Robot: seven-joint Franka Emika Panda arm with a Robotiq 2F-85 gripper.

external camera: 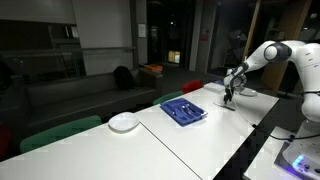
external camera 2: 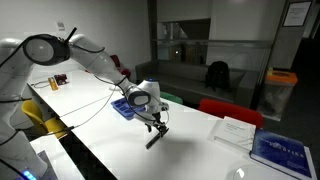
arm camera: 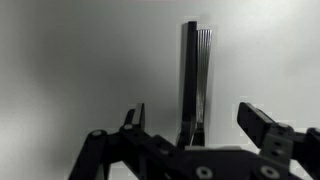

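A long, thin dark object with a ridged silver strip along one side [arm camera: 190, 75] lies on the white table, seen from above in the wrist view. My gripper stands open above it, one finger to each side and clear space between them and the object. In exterior view 2 the dark object [external camera 2: 157, 138] rests just below the gripper [external camera 2: 155, 124]. Exterior view 1 shows the gripper [external camera: 228, 99] small and far off, low over the table's far part.
A blue tray [external camera: 166, 104] with items in it sits mid-table, and a white plate [external camera: 124, 122] lies farther left. A white book [external camera 2: 232, 135] and a blue book lie on the other side. Bare table surrounds the dark object.
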